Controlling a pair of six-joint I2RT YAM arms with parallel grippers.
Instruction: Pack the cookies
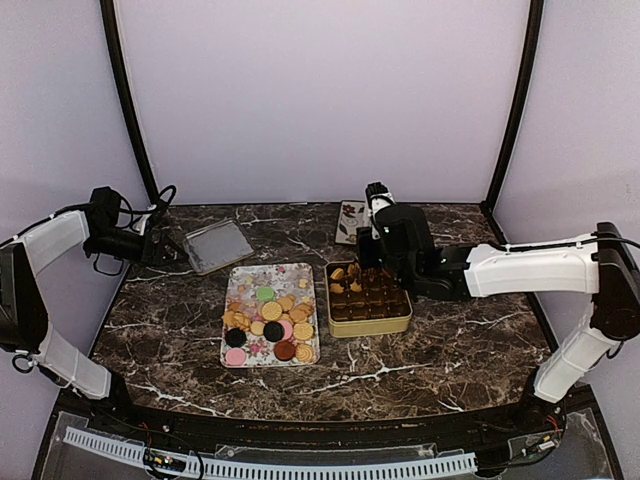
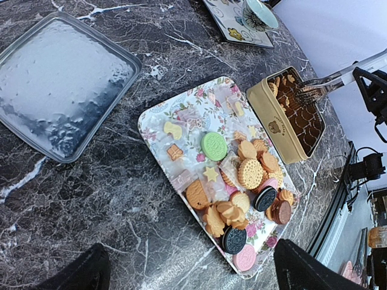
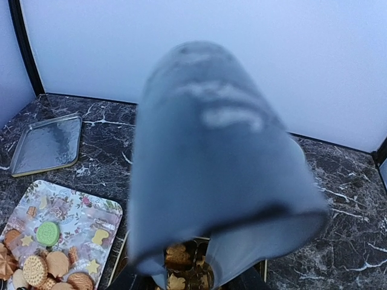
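In the left wrist view, a cream tin box [image 2: 266, 115] with brown compartments has several cookies at its far end. My right gripper [image 1: 374, 248] is over the box, shut on silver metal tongs [image 2: 326, 84]. The tongs [image 3: 211, 145] fill the middle of the right wrist view, blurred, their tips reaching down to the compartments. Whether a cookie is between the tips I cannot tell. Left of the box, a floral tray [image 1: 250, 272] carries many mixed cookies [image 2: 251, 173]. My left gripper [image 1: 165, 247] stands open and empty at the far left.
An empty grey metal tray [image 2: 60, 90] lies behind and left of the cookie tray. Behind the box is another patterned tray [image 1: 350, 220], with a pale green bowl [image 2: 260, 15] on it. The marble table is bare at the front and right.
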